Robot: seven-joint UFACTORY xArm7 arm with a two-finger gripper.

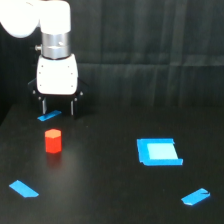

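A red hexagonal block [53, 141] sits on the dark table at the left. Behind it and above the tabletop hangs my gripper [59, 105], at the end of the white arm [57, 75]. Its two thin dark fingers point down and stand well apart, with nothing visible between them. The gripper and the block are apart. On the right half of the table lies a white square [161, 152] bordered by blue tape [142, 151]; nothing rests on it.
Blue tape strips mark the table at the back left [49, 116], front left [23, 189] and front right [196, 197]. A dark curtain [140, 50] hangs behind. Between the block and the taped square the table is bare.
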